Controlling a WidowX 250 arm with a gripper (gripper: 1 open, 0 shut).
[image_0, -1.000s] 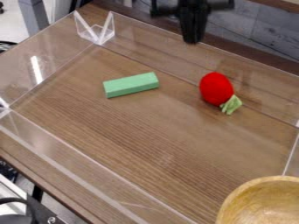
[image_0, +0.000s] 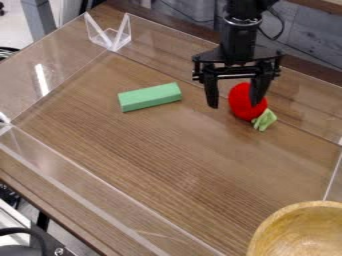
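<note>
My black gripper (image_0: 233, 88) hangs at the upper right of the table, its fingers spread apart above a red object (image_0: 247, 100) with a green leafy top (image_0: 265, 119), which looks like a strawberry or similar toy. Whether the fingers touch it is not clear. A green block (image_0: 150, 97) lies to the left of the gripper.
A clear plastic container (image_0: 111, 30) stands at the back left. A yellow bowl (image_0: 297, 235) sits at the front right corner. The middle and front left of the wooden table (image_0: 134, 170) are bare.
My gripper has come down from the back edge to the red object. The other objects have not visibly moved.
</note>
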